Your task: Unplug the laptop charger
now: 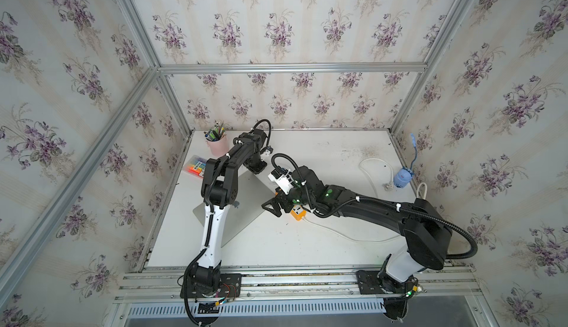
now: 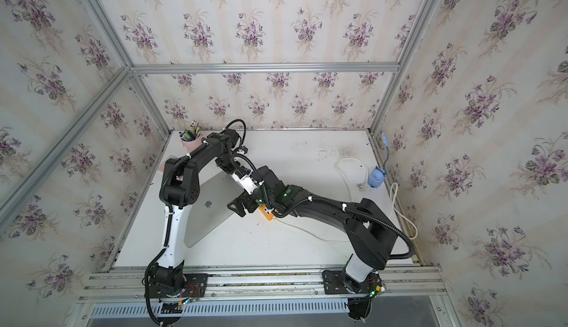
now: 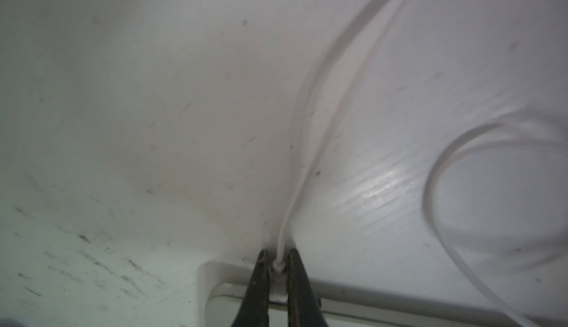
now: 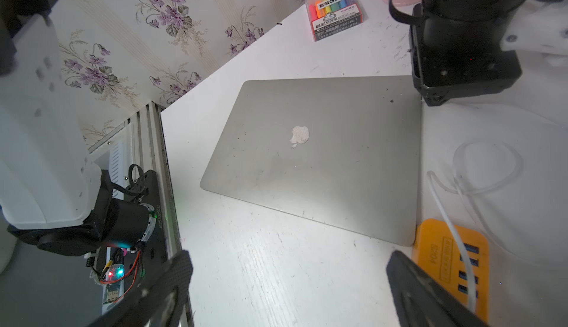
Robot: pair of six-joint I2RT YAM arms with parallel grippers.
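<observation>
A silver laptop (image 4: 331,161) lies closed on the table (image 4: 260,250), mostly behind my arms in the top views. In the left wrist view my left gripper is shut at the laptop's edge (image 3: 378,318), with the end of a white charger cable (image 3: 288,214) between or just at its fingertips; whether it is pinched cannot be seen clearly. My right gripper stands open over the table beside the laptop, nothing between its fingers.
An orange USB hub (image 4: 449,244) with white cables lies beside the laptop. A pink pen cup (image 1: 217,145) and highlighter box (image 4: 331,13) are at the back left, a blue lamp (image 1: 403,177) at the right.
</observation>
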